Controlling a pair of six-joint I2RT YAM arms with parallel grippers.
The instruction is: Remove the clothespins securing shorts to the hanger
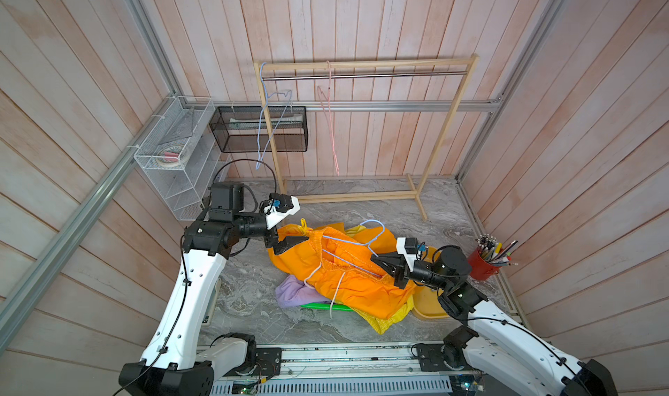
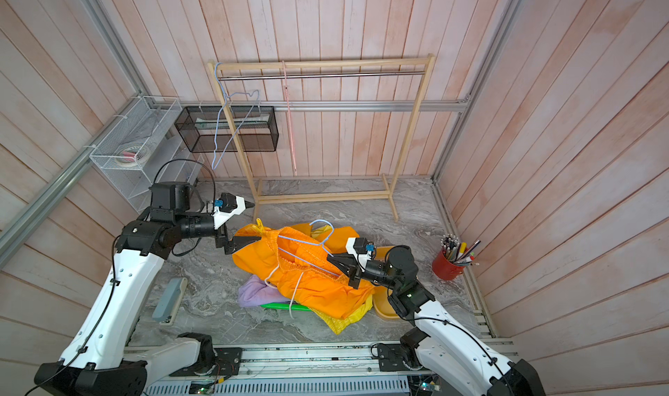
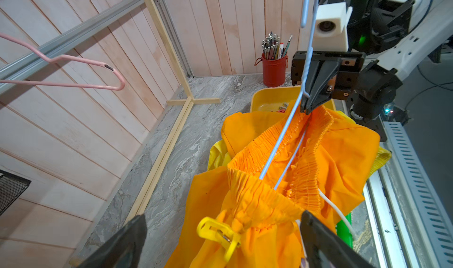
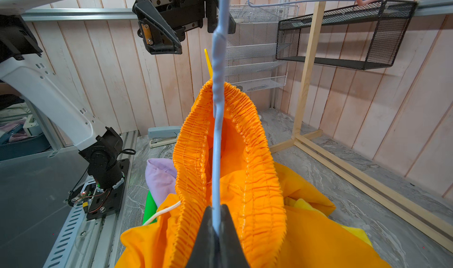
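Note:
The orange shorts (image 1: 362,284) lie bunched on the table with their gathered waistband open. A blue hanger (image 4: 217,150) runs into the waistband. One yellow clothespin (image 3: 218,231) grips the waistband's left end; no second pin can be made out on the right, where folds and my gripper block the view. My left gripper is open, its two blurred fingers on either side of that pin and apart from it. At the other end of the shorts, my right gripper is shut on the thin hanger wire.
Beneath the shorts are yellow, purple (image 1: 296,291) and green items. A yellow tray (image 1: 428,305) and a red pen cup (image 1: 482,263) stand on the right. Behind, the wooden rack (image 1: 362,198) carries hangers. Grey tabletop lies clear in front of it.

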